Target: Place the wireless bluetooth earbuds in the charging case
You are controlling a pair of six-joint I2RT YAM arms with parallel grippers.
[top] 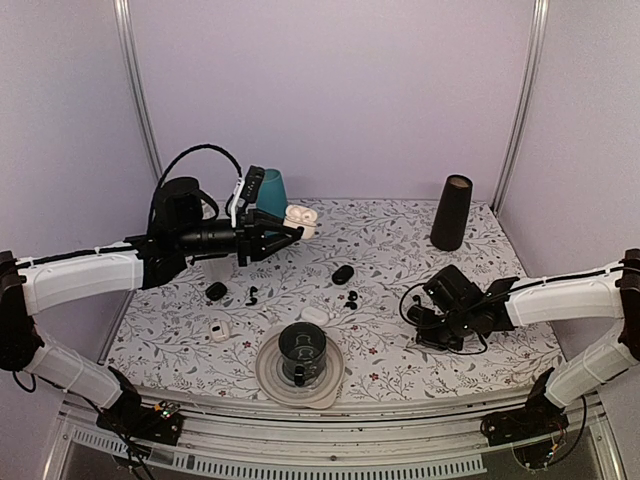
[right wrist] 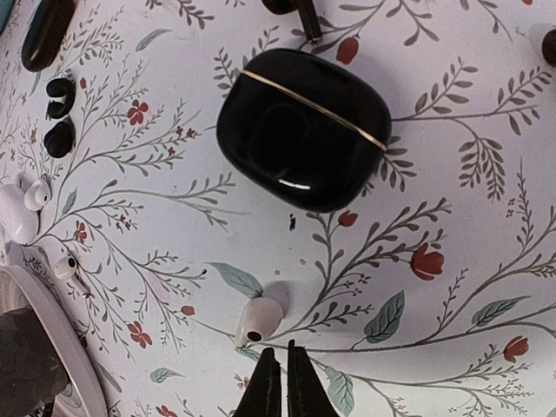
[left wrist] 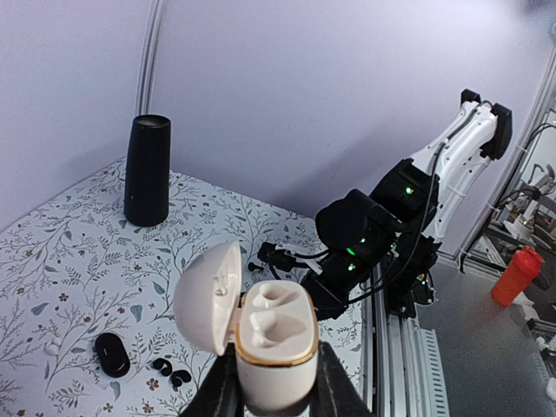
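Note:
In the left wrist view the white charging case point(left wrist: 276, 373) has its lid point(left wrist: 208, 295) open. Its two earbud hollows point(left wrist: 280, 326) look empty. My left gripper point(top: 272, 236) is shut on the case, well above the table. Close over the table at the right, my right gripper has its fingers nearly together, and no object shows between them. A white earbud point(right wrist: 262, 318) appears just beyond those fingertips, apparently lying on the cloth. Another small white earbud point(right wrist: 66, 266) lies farther left in the right wrist view.
A closed black case point(right wrist: 304, 126) lies beyond the white earbud. Several dark earbuds point(top: 351, 300), a black case point(top: 344, 273) and a white case point(top: 315, 316) occupy the middle. A dark mug point(top: 303, 350) stands on a plate point(top: 268, 380) in front. A dark cylinder point(top: 452, 213) stands back right.

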